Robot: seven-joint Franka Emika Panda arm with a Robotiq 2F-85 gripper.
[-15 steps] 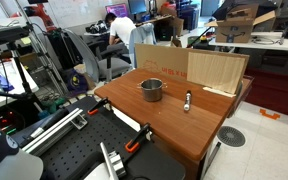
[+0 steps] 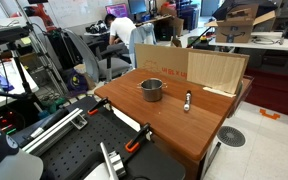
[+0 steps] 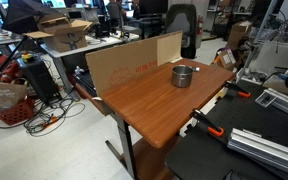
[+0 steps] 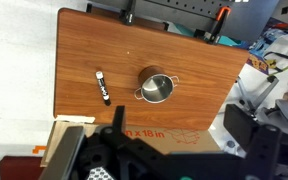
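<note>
A small metal pot [image 2: 152,91] with two side handles stands upright on the brown wooden table [image 2: 197,130]. In the wrist view, the pot [image 4: 157,88] is seen from above, and it looks empty. Apart from it lies a white and black marker-like stick [image 4: 103,88]. The same stick [image 2: 187,101] shows to the right of the pot in the first exterior view. My gripper is open above the table, its dark fingers spread wide at the lower edge of the wrist view. Nothing is between them, and neither exterior view clearly shows the gripper.
An upright cardboard panel [image 2: 190,67] borders the table's far side. Orange-handled clamps [image 2: 138,138] sit along the near edge, beside the black base table [image 2: 77,151]. Bare tabletop surrounds the pot and stick.
The pot, stick and table look the same as about a second ago. In the background, the seated person has shifted slightly.
</note>
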